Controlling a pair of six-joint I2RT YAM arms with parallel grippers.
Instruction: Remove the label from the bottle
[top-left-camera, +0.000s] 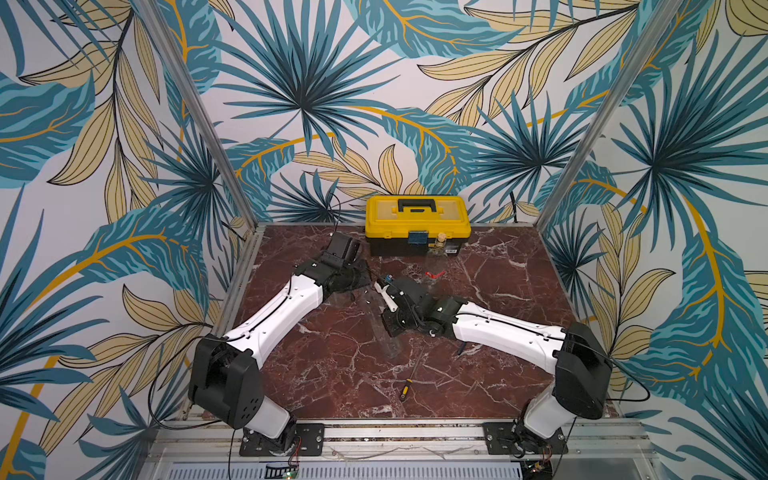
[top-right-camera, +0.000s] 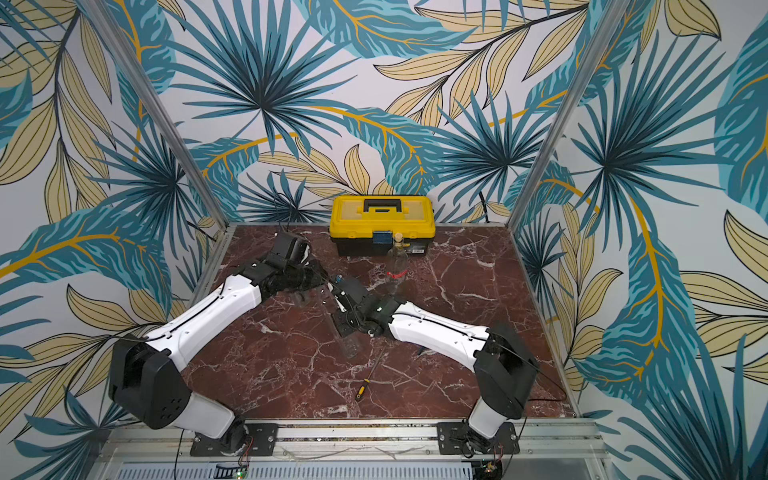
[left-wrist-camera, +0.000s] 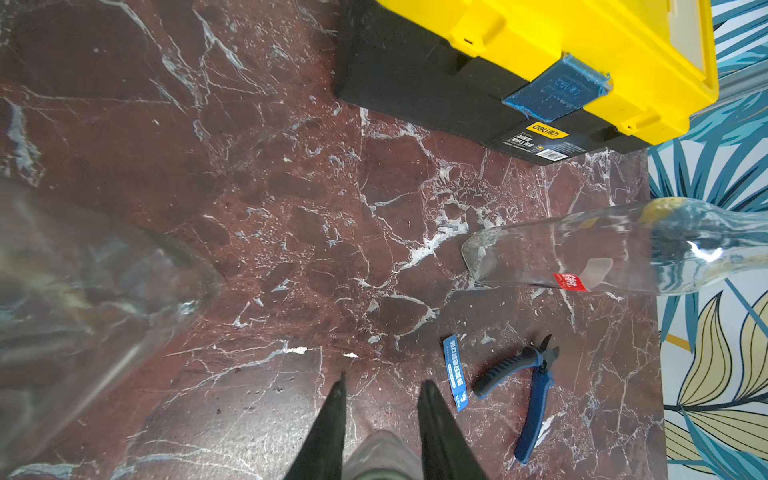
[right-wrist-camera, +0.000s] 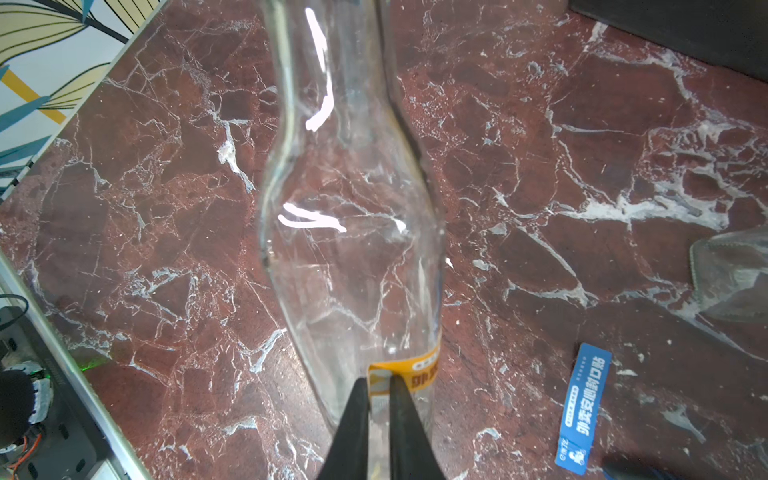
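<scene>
A clear glass bottle fills the middle of the right wrist view, with an orange label low on its side. My right gripper has its fingers a small gap apart at the label's edge. Whether they touch the label cannot be told. In the left wrist view my left gripper is shut on a rounded clear glass end, seemingly part of the bottle. Blurred clear glass also fills that view's left side. The overhead views show both grippers close together, their tips largely hidden.
A yellow and black toolbox stands at the back. Another clear bottle with a red label is near it. A blue strip and blue-handled pliers lie on the table. A screwdriver lies at the front.
</scene>
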